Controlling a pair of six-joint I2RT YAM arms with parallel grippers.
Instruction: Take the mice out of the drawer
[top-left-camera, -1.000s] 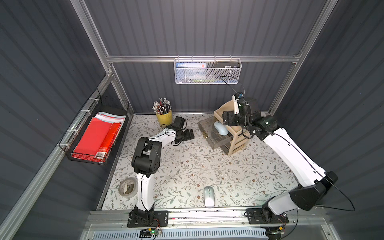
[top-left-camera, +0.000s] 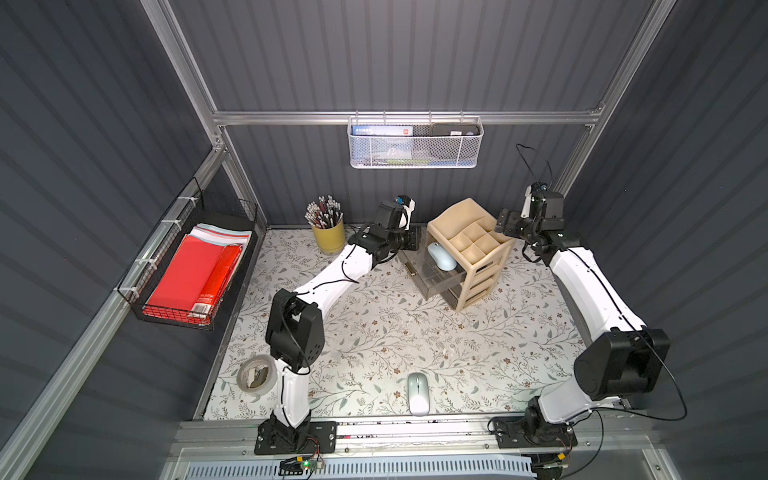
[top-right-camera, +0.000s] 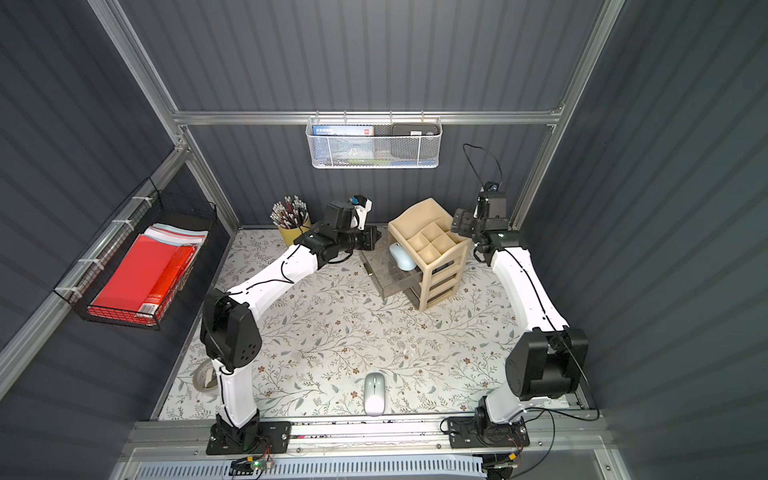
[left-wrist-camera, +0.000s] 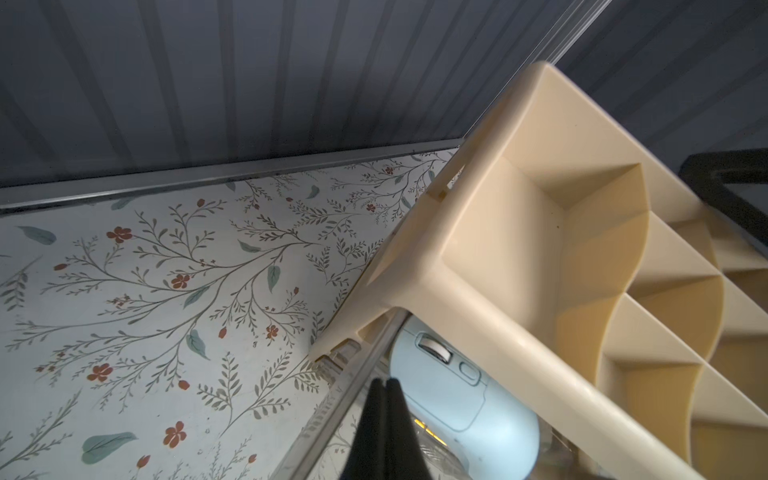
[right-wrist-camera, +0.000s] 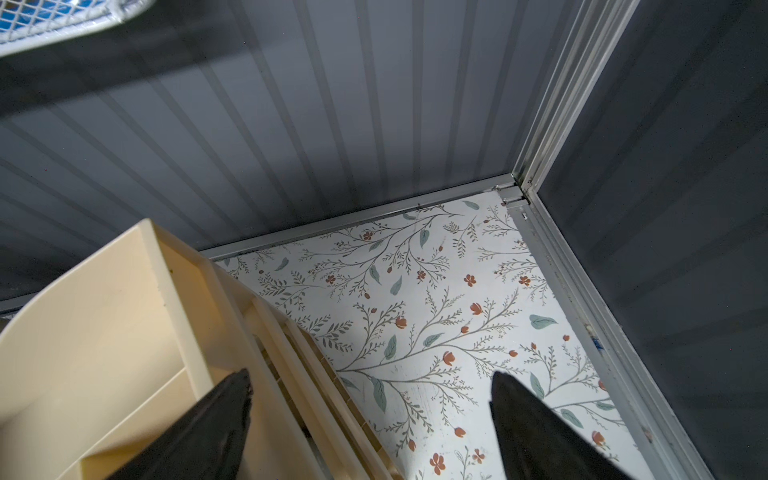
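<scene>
A light blue mouse (top-left-camera: 441, 257) lies in the pulled-out top drawer (top-left-camera: 445, 281) of the beige desk organizer (top-left-camera: 489, 276). In the left wrist view the blue mouse (left-wrist-camera: 464, 404) shows below the organizer's edge, partly hidden by it. My left gripper is shut, with nothing seen between its fingers, and stands over the drawer's left end, apart from the mouse. A grey-green mouse (top-left-camera: 418, 393) lies on the table near the front edge. My right gripper is open and empty, at the organizer's right side.
Behind my left arm stands a yellow pot (top-left-camera: 329, 238) of pencils. A white wire basket (top-left-camera: 415, 150) hangs on the back wall. A tape roll (top-left-camera: 257, 376) lies at front left. The table's middle front is clear except for the grey-green mouse.
My left gripper has risen from low on the left and moved right, over the drawer. My right gripper has drawn away to the right from above the organizer. Both mice have stayed put.
</scene>
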